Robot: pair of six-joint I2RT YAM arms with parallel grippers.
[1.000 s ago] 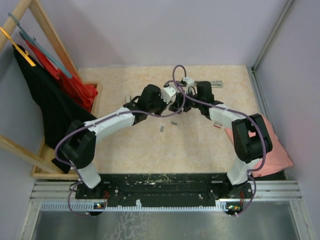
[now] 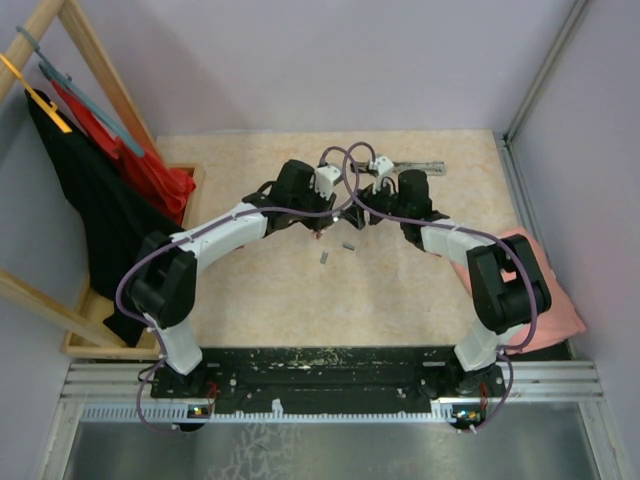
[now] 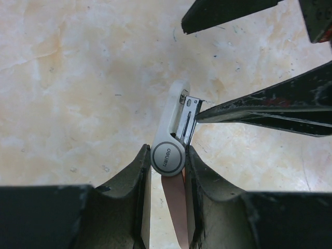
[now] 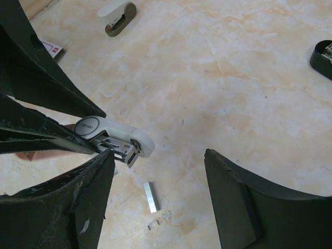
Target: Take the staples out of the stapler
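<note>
A small white stapler (image 3: 168, 150) with a reddish-brown lower part is pinched upright in my left gripper, which is shut on it. Its metal staple channel (image 3: 188, 120) faces sideways. Above the table, my right gripper stands open beside the stapler. In the left wrist view, one of its fingertips (image 3: 207, 115) meets or nearly meets the channel's side, while the other is well apart. Whether staples lie inside the channel I cannot tell. On the table are a loose staple strip (image 4: 151, 197) and a small staple fragment (image 4: 153, 224).
Another white-and-brown stapler (image 4: 118, 18) lies farther off, near a small red-and-white box (image 4: 51, 48). A black stapler end (image 4: 322, 59) shows at the right. Pink cloth (image 2: 540, 305) covers the right edge, and the front of the table (image 2: 300, 310) is clear.
My left gripper has shifted slightly left with the stapler. The right gripper has moved a little and its fingers now look spread wider. The loose strips on the table have stayed put.
</note>
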